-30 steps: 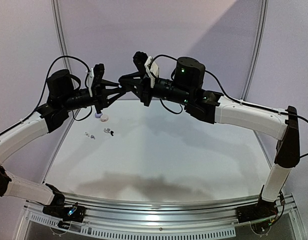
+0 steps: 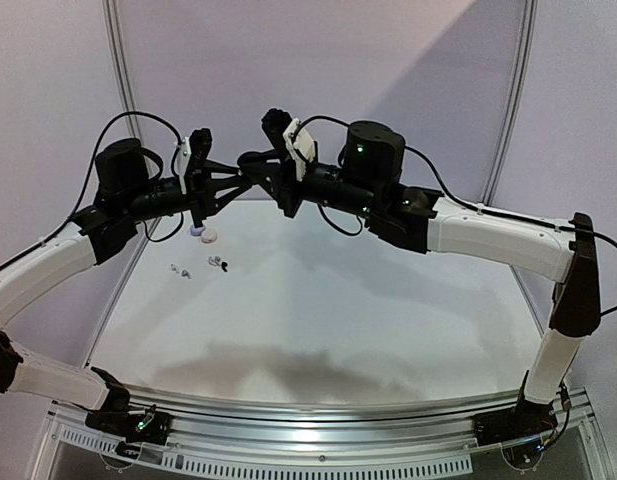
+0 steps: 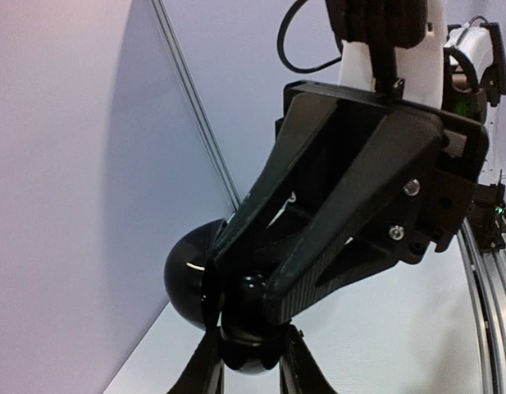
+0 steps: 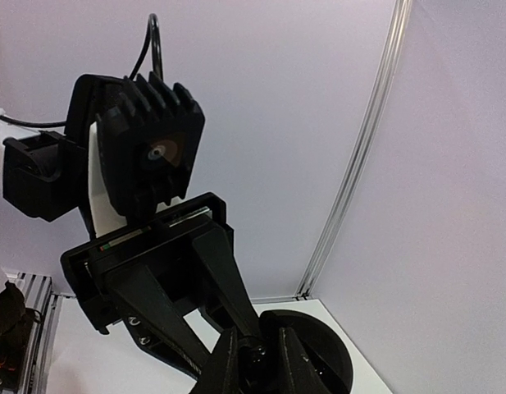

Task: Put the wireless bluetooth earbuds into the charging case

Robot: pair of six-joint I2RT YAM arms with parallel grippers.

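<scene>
The black charging case (image 3: 251,355) is held up in the air by my left gripper, which is shut on its body. Its rounded lid stands open, and the lid (image 4: 322,349) shows in the right wrist view too. My right gripper reaches into the case, its fingers (image 3: 351,222) part open around the seat area. A small dark shiny piece (image 3: 248,287) shows between those fingertips; whether it is an earbud or part of the case I cannot tell. In the top view both grippers meet at the case (image 2: 254,163).
Small pieces (image 2: 218,263) lie at the table's left, too small to identify. Behind them are a pinkish round item (image 2: 208,237) and a bluish one (image 2: 196,230). The middle and right of the white table (image 2: 388,310) are clear.
My right arm has shifted and tilted slightly at the case, its wrist a little lower and further left than a second ago. The left arm holds still.
</scene>
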